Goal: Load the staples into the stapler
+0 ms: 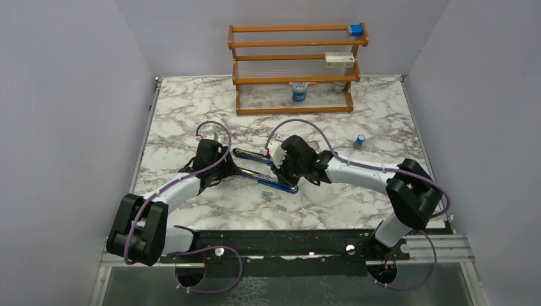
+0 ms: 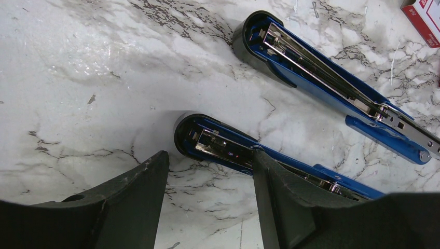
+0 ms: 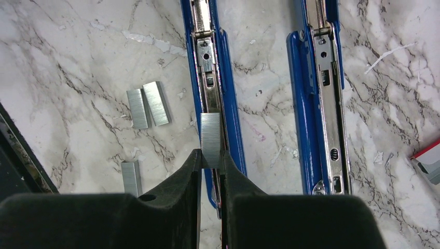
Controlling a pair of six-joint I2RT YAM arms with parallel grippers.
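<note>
Two blue staplers lie opened out flat on the marble table. In the left wrist view the near stapler (image 2: 228, 148) has its rounded end in front of my left gripper, whose fingers stand apart, one on each side of that end. The far stapler (image 2: 321, 78) lies beyond it. My right gripper is shut on a strip of staples (image 3: 210, 135), held over the metal channel (image 3: 211, 96) of the near stapler. Whether the strip touches the channel I cannot tell. Several loose staple strips (image 3: 156, 103) lie left of that stapler in the right wrist view.
At the table's back stands a wooden rack (image 1: 293, 80) with boxes and a blue tub (image 1: 298, 94). A small blue-topped bottle (image 1: 359, 140) is at the right. Behind the staplers lies a red and white box (image 2: 426, 21). The table's left part is clear.
</note>
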